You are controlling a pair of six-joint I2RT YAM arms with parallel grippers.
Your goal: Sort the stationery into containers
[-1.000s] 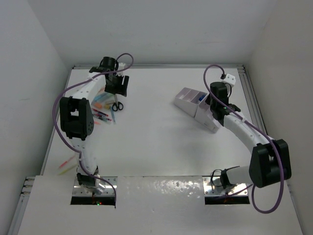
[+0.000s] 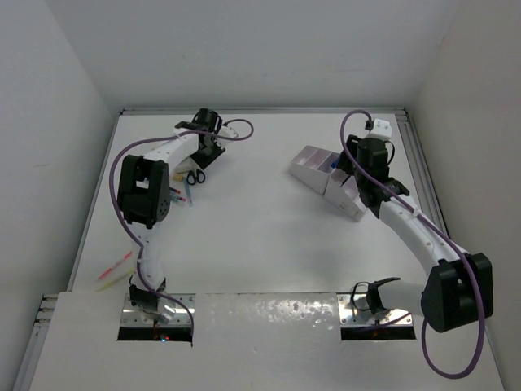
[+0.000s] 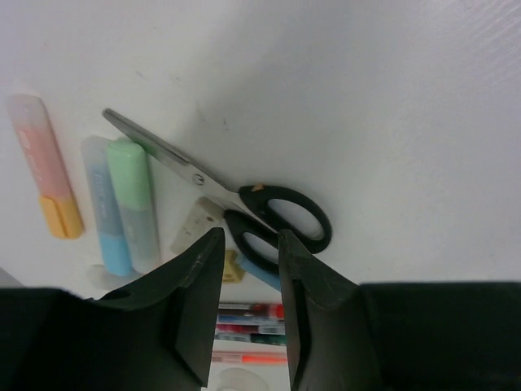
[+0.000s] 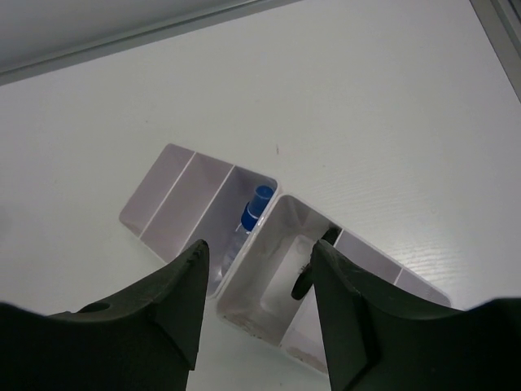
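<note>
My left gripper (image 2: 213,151) hangs above the stationery at the upper left, fingers slightly parted with nothing between them. In the left wrist view lie scissors (image 3: 289,208) with black handles, pink-orange (image 3: 45,159), blue (image 3: 106,204) and green (image 3: 134,199) pieces, a small beige block (image 3: 194,228) and several pens (image 3: 256,326). My right gripper (image 2: 350,163) stands open over the divided containers (image 4: 175,147); one compartment holds a blue-capped clear item (image 4: 254,208), another a dark item (image 4: 301,283), partly behind my finger.
A pink and a yellow stick (image 2: 114,269) lie at the near left of the table. The middle is clear. Walls (image 2: 57,163) border the table.
My left gripper and arm have moved right over the scissors. The right arm has shifted slightly right and toward the front.
</note>
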